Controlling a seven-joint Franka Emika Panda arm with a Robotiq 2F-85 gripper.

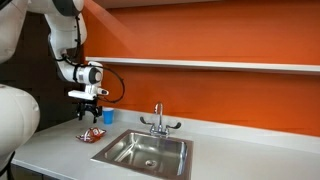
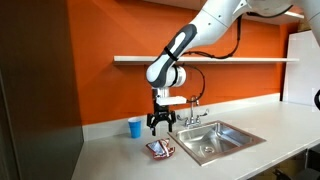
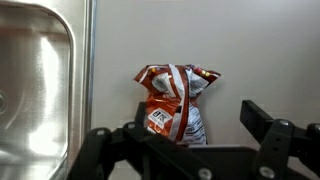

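Note:
A crumpled red, white and dark packet (image 1: 91,135) lies on the counter left of the sink. From above, the wrist view shows this packet (image 3: 177,103) lying flat between my two spread fingers, with counter visible around it. My gripper (image 1: 88,112) is open and hangs above the packet, clear of it. Exterior view 2 likewise has the gripper (image 2: 162,128) over the packet (image 2: 160,149), with a gap between them. Nothing is held.
Behind the packet stands a blue cup (image 2: 135,128) near the wall. A steel sink (image 1: 183,158) with a tap (image 1: 158,118) is set into the counter to the right. Bare counter (image 1: 245,155) stretches beyond it, and a white shelf (image 1: 200,65) runs above.

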